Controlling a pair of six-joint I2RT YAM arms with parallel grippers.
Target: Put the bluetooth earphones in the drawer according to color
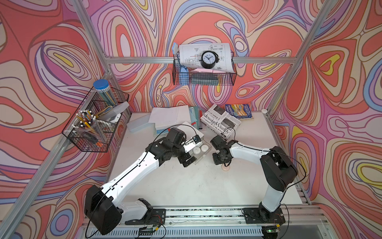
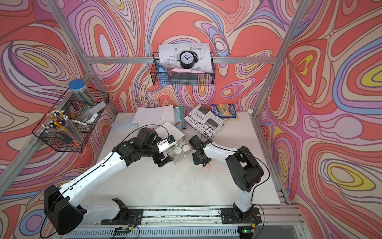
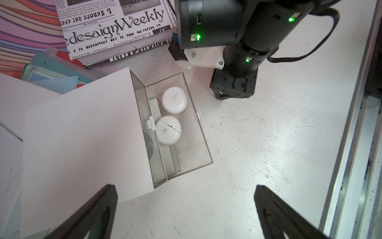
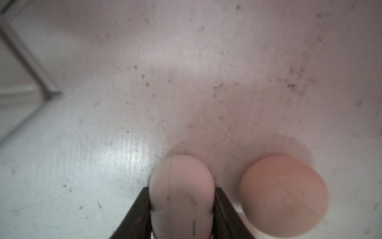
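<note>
In the right wrist view a pale, pinkish rounded earphone case is pinched between the black fingers of my right gripper. It appears low over the table or on it; I cannot tell which. A peach-pink case lies beside it on the right. The clear drawer is pulled out of the white box and contains two white cases, one farther back and one nearer. My left gripper is open with nothing between its fingers, above the table in front of the box.
A newspaper and folders lie behind the box. The right arm's dark wrist stands close to the drawer's right side. Bare table stretches along the front. Wire baskets hang on the frame.
</note>
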